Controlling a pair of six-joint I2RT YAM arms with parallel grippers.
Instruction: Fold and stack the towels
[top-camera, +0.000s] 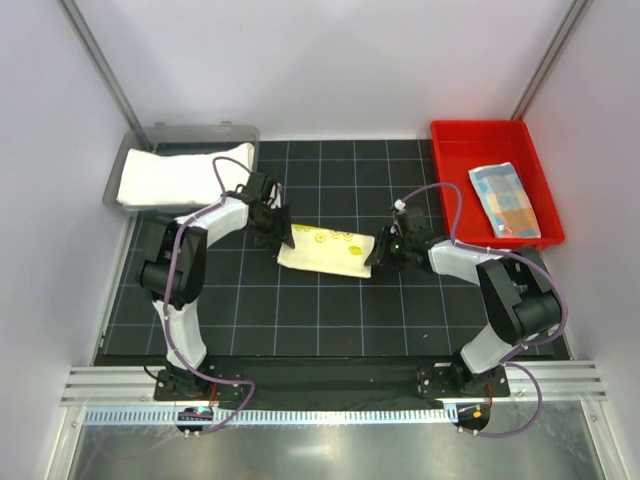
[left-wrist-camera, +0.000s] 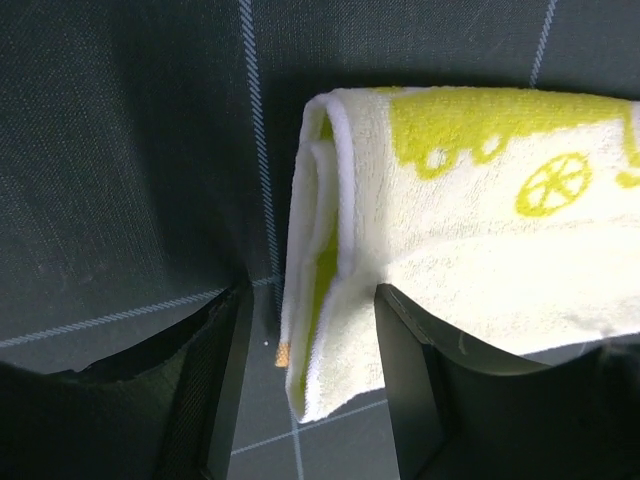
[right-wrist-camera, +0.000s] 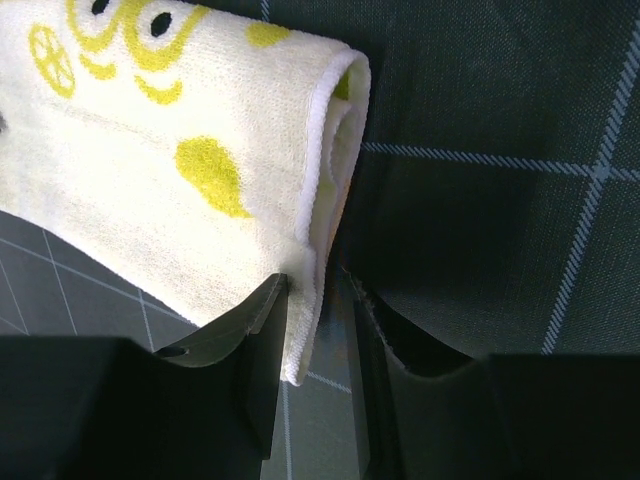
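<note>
Folded into a strip, a white towel with yellow prints (top-camera: 325, 251) lies on the dark mat between my two grippers. At its left end my left gripper is open, one finger (left-wrist-camera: 397, 310) over the cloth and the other beyond its layered edge. My right gripper is at the opposite end, shut on the towel's near corner edge; its fingers are narrowly spaced, with the cloth edge between them. Inside the red bin (top-camera: 484, 132) rests a folded checked towel (top-camera: 505, 200).
A clear bin (top-camera: 190, 133) at the back left holds white cloth (top-camera: 180, 178). Bare mat (top-camera: 300, 315) lies in front of the towel, and more is free behind it. White walls stand on both sides.
</note>
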